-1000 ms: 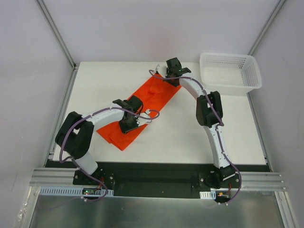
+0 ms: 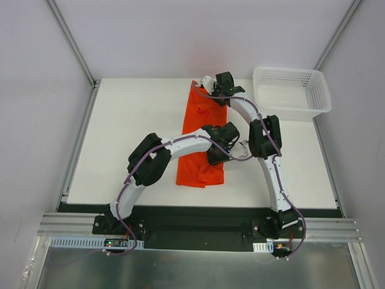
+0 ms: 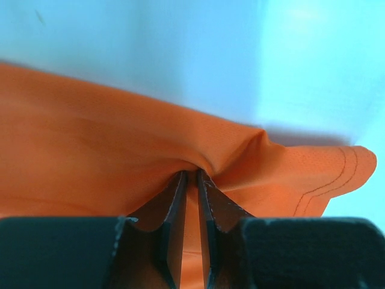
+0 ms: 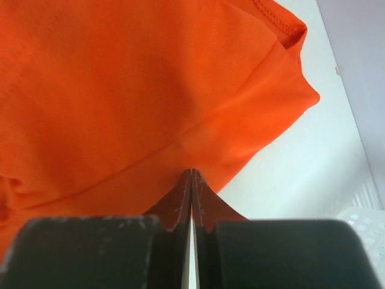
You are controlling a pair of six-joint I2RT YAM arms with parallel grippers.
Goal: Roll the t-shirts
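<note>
One orange t-shirt [image 2: 194,120], folded into a long strip, lies flat on the white table [image 2: 126,120], running from the back toward the front edge. Over its near part, the left gripper [image 2: 213,161] is down at the cloth. In the left wrist view the two fingers of the left gripper stand close together, a narrow gap with puckered cloth showing between them; how firmly it is pinched does not show. At the far end, my right gripper is shut over the cloth near its edge, with nothing visible between its fingertips.
An empty white basket [image 2: 292,90] stands at the back right, close to the right arm. The table is bare left of the t-shirt and at the right front.
My left gripper has moved right, and the shirt's near end has swung right with it, turning the strip from diagonal to nearly straight. The right gripper shifted only a little.
</note>
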